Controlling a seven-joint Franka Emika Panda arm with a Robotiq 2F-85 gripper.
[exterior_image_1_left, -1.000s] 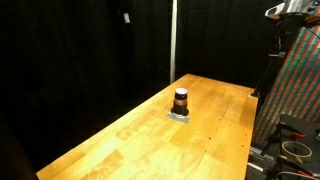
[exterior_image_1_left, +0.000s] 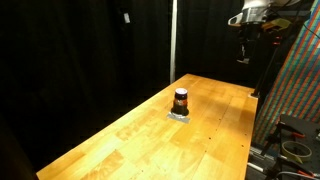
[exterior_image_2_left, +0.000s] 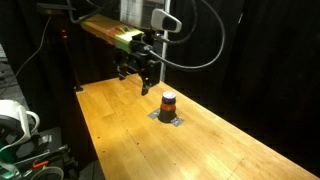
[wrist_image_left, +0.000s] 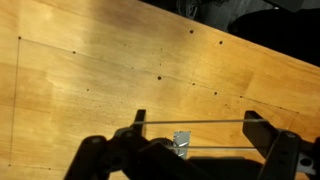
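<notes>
A dark cylindrical object with a pale top and a reddish band (exterior_image_1_left: 181, 101) stands upright on the wooden table. Under its base lies a flat silvery piece (exterior_image_1_left: 178, 117). Exterior view 2 has the same cylinder (exterior_image_2_left: 168, 107) near the table's middle, apart from my gripper (exterior_image_2_left: 135, 80), which hangs in the air above the table. My gripper is open, its dark fingers set wide apart at the bottom of the wrist view. A silvery patch (wrist_image_left: 181, 141) shows between them; the cylinder cannot be made out clearly there.
Bare wooden table (exterior_image_1_left: 130, 145) extends around the cylinder, with wide free room. Black curtains (exterior_image_1_left: 80, 70) hang behind it. Beyond the table's right end, in exterior view 1, stand a dark stool (exterior_image_1_left: 292, 132) and loose cables.
In exterior view 1 my arm and gripper have moved left from the far right edge, in over the table's right side. The cylinder and silvery piece have stayed put.
</notes>
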